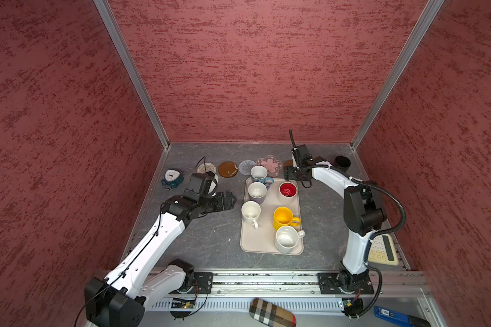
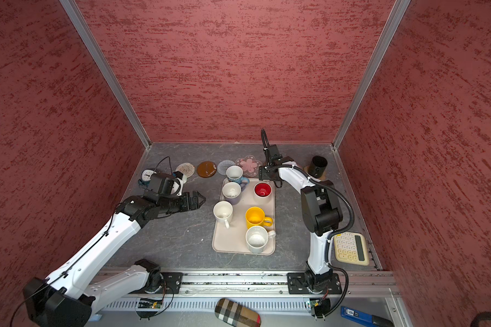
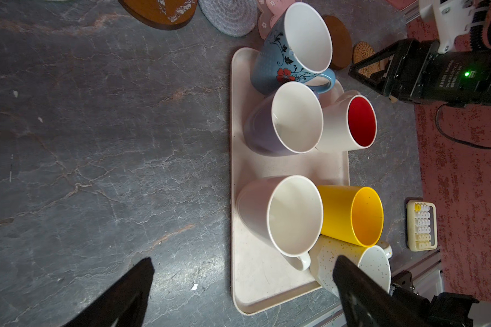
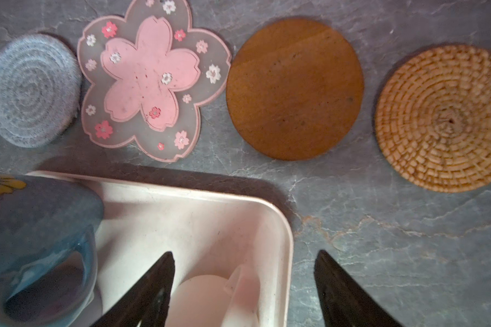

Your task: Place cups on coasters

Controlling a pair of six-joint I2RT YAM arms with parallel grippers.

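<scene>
A tray (image 1: pixel 267 244) holds several cups: blue floral (image 3: pixel 272 65), lavender (image 3: pixel 259 125), red-inside (image 3: pixel 335 128), white (image 3: pixel 253 212), yellow (image 3: pixel 338 209) and speckled (image 3: pixel 327 261). Coasters line the back: grey (image 4: pixel 32 90), pink flower (image 4: pixel 147 70), wooden (image 4: pixel 294 87), woven (image 4: pixel 440 117). My right gripper hangs over the tray's back right corner, part open, with the red-inside cup's handle below between its fingers. My left gripper (image 1: pixel 229 200) stands open left of the tray, nothing between its fingers.
A black mug (image 2: pixel 318 163) stands on a coaster at the back right. A teal clock (image 1: pixel 172 178) is at the far left, a calculator (image 2: pixel 350 248) at the front right. The table left of the tray's front is clear.
</scene>
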